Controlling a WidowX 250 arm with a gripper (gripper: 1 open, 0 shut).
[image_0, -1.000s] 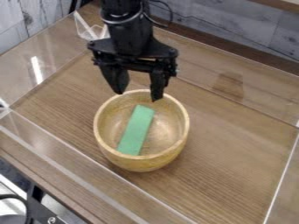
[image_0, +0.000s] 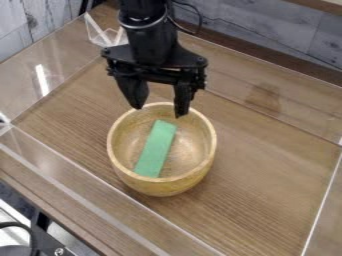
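A round beige bowl sits on the wooden surface in the centre, holding a green rectangular block that lies lengthwise inside it. Just above the bowl's far rim hangs my black gripper, its two fingers spread apart to left and right, open, with nothing held between them.
The wooden tabletop is bare to the right and left of the bowl. A grey wall runs along the back right. Dark cables show at the lower left corner.
My gripper has shifted very slightly, staying above the bowl's far rim. The bowl and green block look the same.
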